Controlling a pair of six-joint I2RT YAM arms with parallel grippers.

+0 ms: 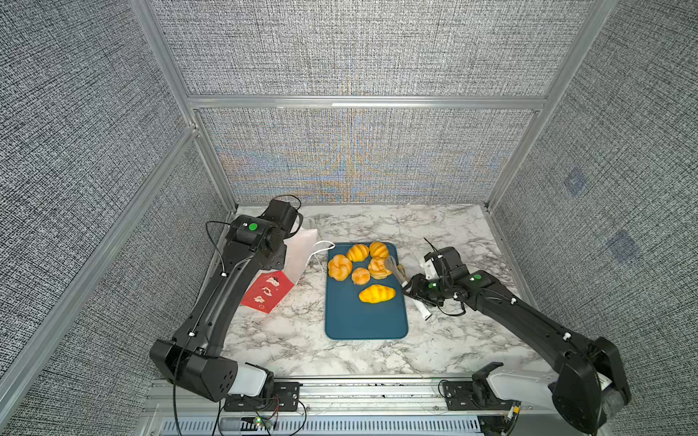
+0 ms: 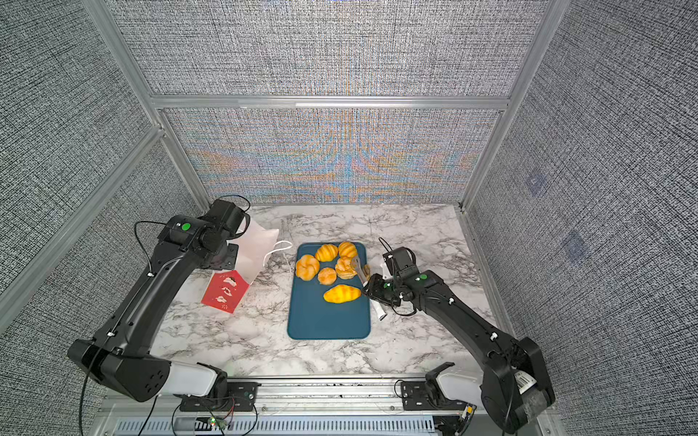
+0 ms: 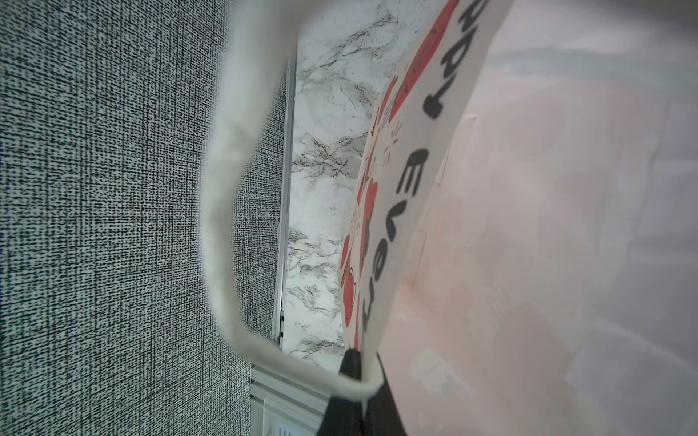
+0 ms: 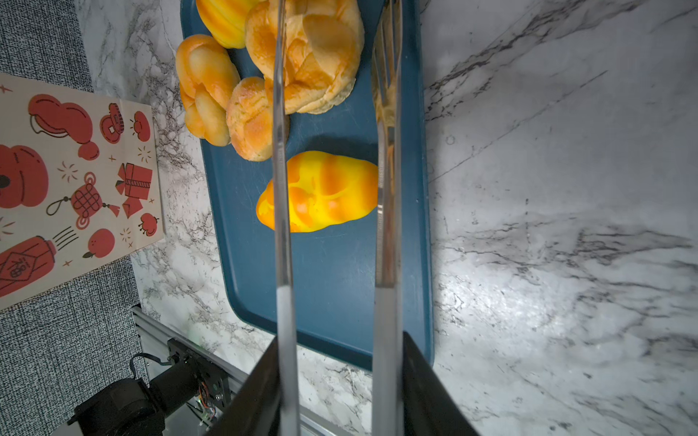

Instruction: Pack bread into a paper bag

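A pair of metal tongs [image 4: 388,239] with a white handle [image 1: 422,310] is in my right gripper, which is shut on it. Their two arms stand apart over the tray, reaching past the yellow oval bread [image 4: 323,190] to a round, folded bread [image 4: 320,54] that lies between them; whether they touch it I cannot tell. The white and red paper bag [image 1: 269,290] is at the left. My left gripper is shut on the thin rim of the bag, whose mouth hangs open in the left wrist view.
Several breads sit on the blue tray [image 1: 363,327], such as a braided bun [image 1: 339,267] and a small roll [image 1: 360,276]. A bag handle [image 1: 324,247] loops toward the tray's left edge. Front of the tray is bare.
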